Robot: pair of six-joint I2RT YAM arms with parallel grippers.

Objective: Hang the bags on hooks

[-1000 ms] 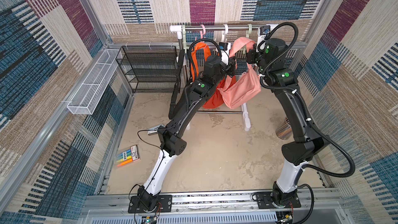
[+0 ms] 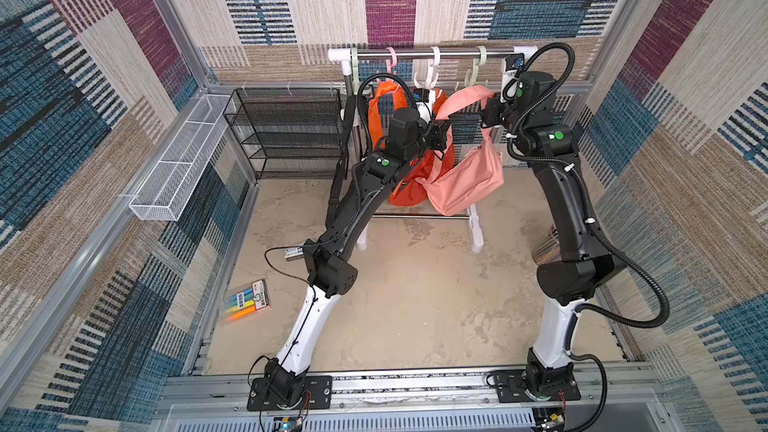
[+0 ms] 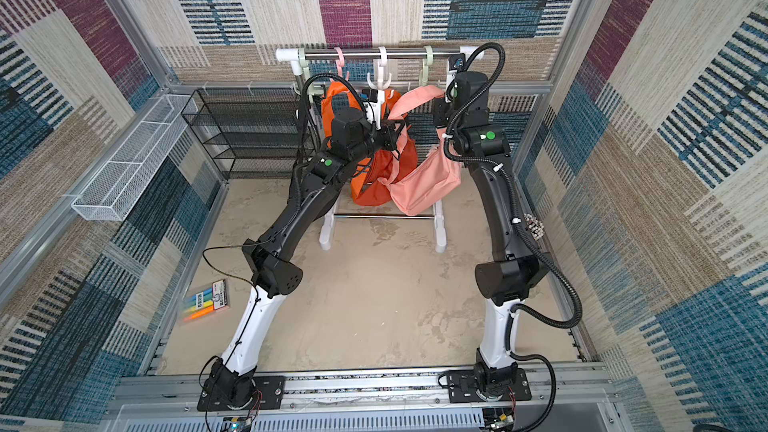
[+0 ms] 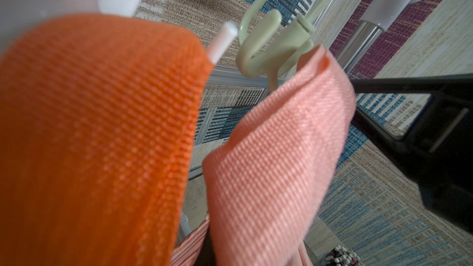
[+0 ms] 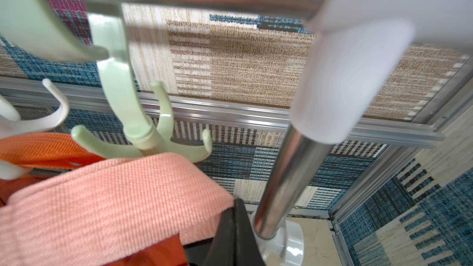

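Note:
A pink bag hangs between my arms in front of the rack. Its strap arches toward the right and passes in front of a pale green hook. My right gripper is shut on the strap's end. My left gripper is at the bag's left part; in the left wrist view the pink strap fills the foreground and hides its fingertips. An orange bag hangs behind, its strap near a white hook.
The rack's top bar carries several hooks, with a white corner post beside my right gripper. A black wire shelf stands left. The floor in front is mostly clear.
My left gripper has moved slightly left and down. The pink strap's arch sits slightly lower, and the right arm has shifted a little.

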